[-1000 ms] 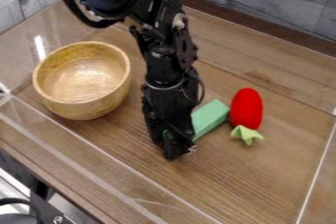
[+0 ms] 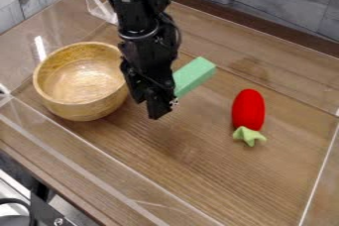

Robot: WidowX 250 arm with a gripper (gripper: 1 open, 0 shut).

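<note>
My black gripper (image 2: 157, 97) hangs over the wooden table, right of a tan bowl (image 2: 63, 83). It is shut on a green block (image 2: 192, 77), which shows on the gripper's right side; the exact contact between fingers and block is partly hidden by the arm.
A red oval object (image 2: 248, 109) with a light green leafy top (image 2: 248, 136) lies to the right. The table's front and right (image 2: 212, 180) are largely clear. A clear object sits at the back left.
The gripper and green block have risen away from the front of the table toward the back, now higher beside the bowl's right side.
</note>
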